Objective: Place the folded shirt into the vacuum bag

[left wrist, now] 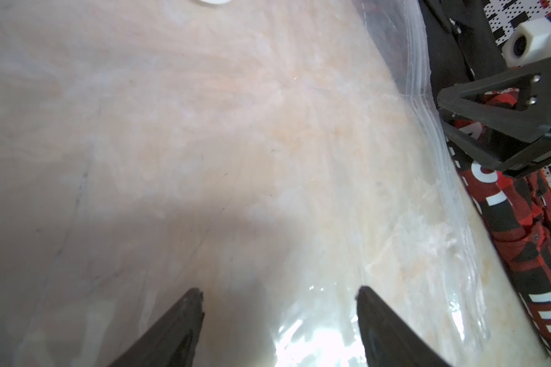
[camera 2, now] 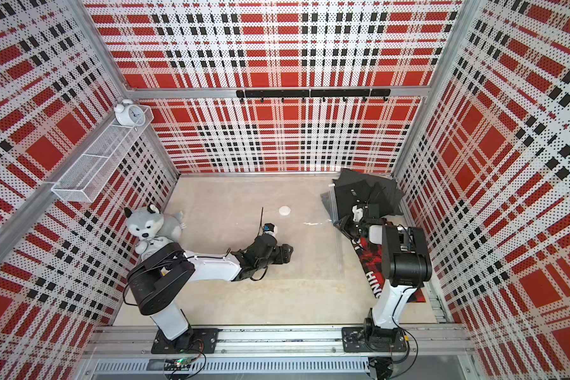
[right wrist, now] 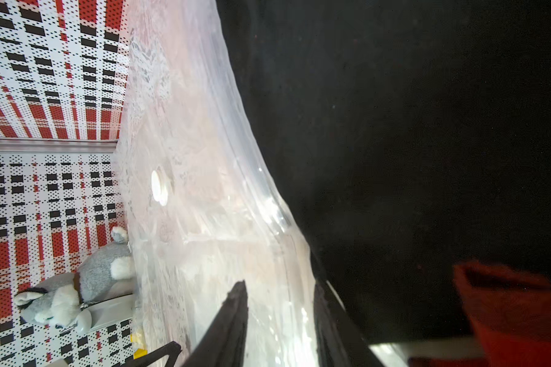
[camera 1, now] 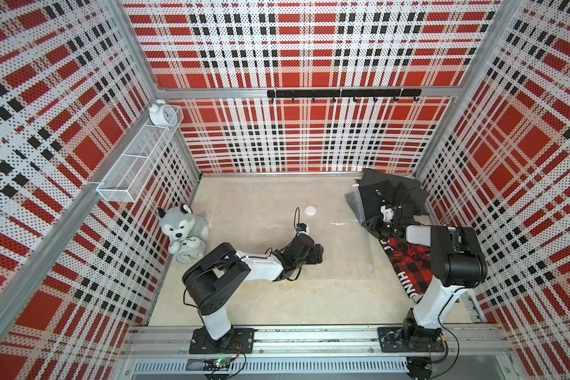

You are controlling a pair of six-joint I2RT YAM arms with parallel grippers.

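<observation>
Clear and flat, the vacuum bag [camera 1: 335,243] lies across the middle of the table, its white valve [camera 1: 310,211] near the back and its zip edge [left wrist: 437,134] on the right. A black garment [camera 1: 386,190] and a red-black plaid cloth with white letters [camera 1: 406,269] lie right of that edge; I cannot tell which is the folded shirt. My left gripper is part open over the bag, nothing between its fingers. My right gripper is part open at the zip edge, which shows between its fingers; contact is unclear.
A husky plush [camera 1: 182,223] with a clock sits at the table's left side. Above it a wire shelf [camera 1: 139,158] carries a white alarm clock [camera 1: 162,114]. Black hooks [camera 1: 342,93] line the back wall. Bare table [camera 1: 297,304] shows along the front.
</observation>
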